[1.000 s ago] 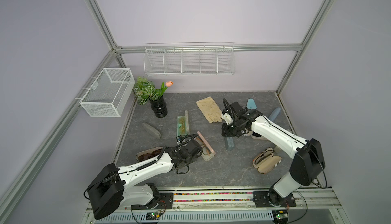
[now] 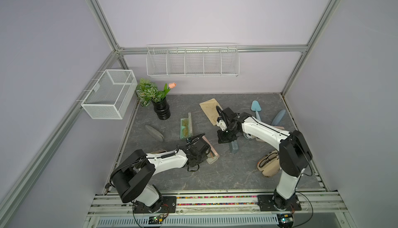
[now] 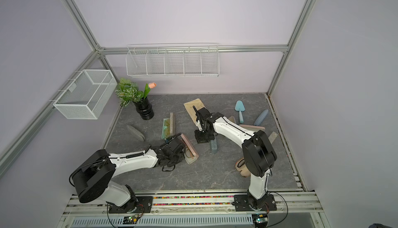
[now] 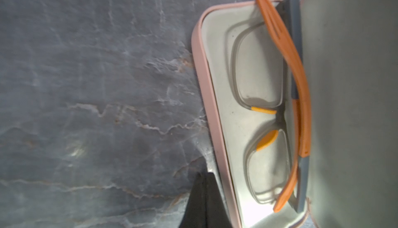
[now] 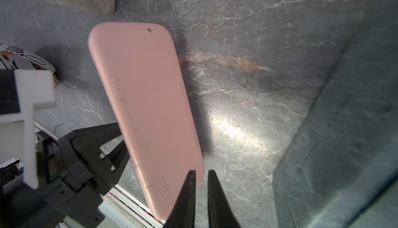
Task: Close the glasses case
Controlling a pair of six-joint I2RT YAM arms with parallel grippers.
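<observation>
An open pink glasses case (image 3: 189, 145) lies mid-table, its lid tilted up on the right side. In the left wrist view, orange-and-grey glasses (image 4: 304, 103) rest inside the case's base (image 4: 211, 103), beside the pale lid interior (image 4: 352, 103). My left gripper is shut at the base's left rim, nothing showing between its fingers. The right wrist view shows the pink outside of the lid (image 5: 145, 103); my right gripper is by its lower end. Its fingertips stand a small gap apart, with nothing visible between them. Whether they touch the lid is unclear.
A blue-grey case (image 3: 213, 144) stands close by the right gripper. A green open case (image 2: 185, 127), beige gloves (image 2: 209, 107) and a grey case (image 2: 154, 133) lie around. A tan open case (image 2: 271, 167) is at right. The front-middle table is clear.
My left gripper has shifted right over the pink case's base. The right gripper has moved left, closer to the raised lid. The pink case looks unmoved.
</observation>
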